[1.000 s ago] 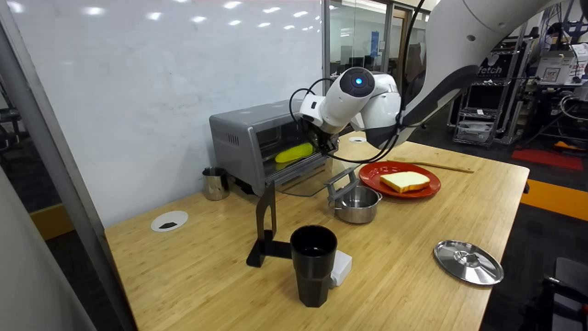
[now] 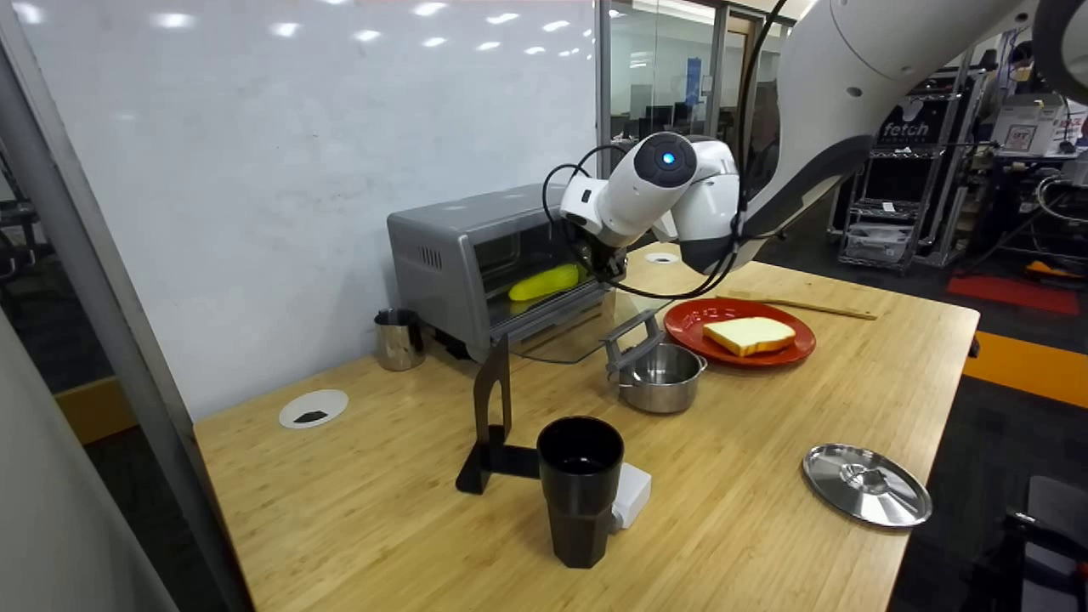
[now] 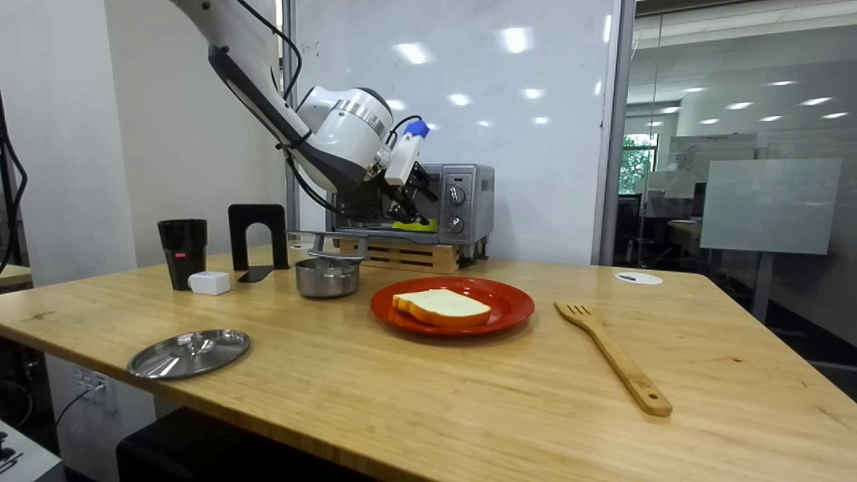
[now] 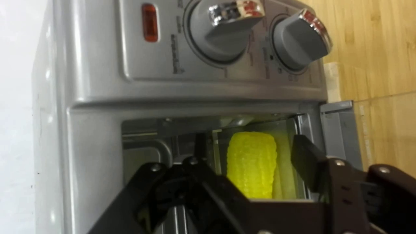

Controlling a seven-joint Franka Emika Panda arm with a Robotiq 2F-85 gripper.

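A yellow ear of corn [image 4: 252, 165] lies inside the toaster oven [image 2: 449, 275], whose door is down; its near end shows through the opening. My gripper is over the opening, one black finger [image 4: 201, 147] to each side of the corn in the wrist view. Gaps show between the corn and both fingers, so the fingers stand open, though not fully spread. How deep the fingertips are relative to the corn cannot be told. In the second exterior view, the corn [image 3: 415, 225] shows bright behind and under the dark gripper.
In front of the oven stands a steel pot [image 2: 660, 379] with a grey handle-like piece [image 2: 634, 340] above it. A red plate [image 2: 694, 342] with a bread slice [image 2: 750, 335] is beside it. Oven knobs [image 4: 300, 39] stick out near the gripper. The front right of the table is mostly clear.
The arm's wrist has shifted slightly down and to the right in the first exterior view. The corn, oven and table items look unmoved.
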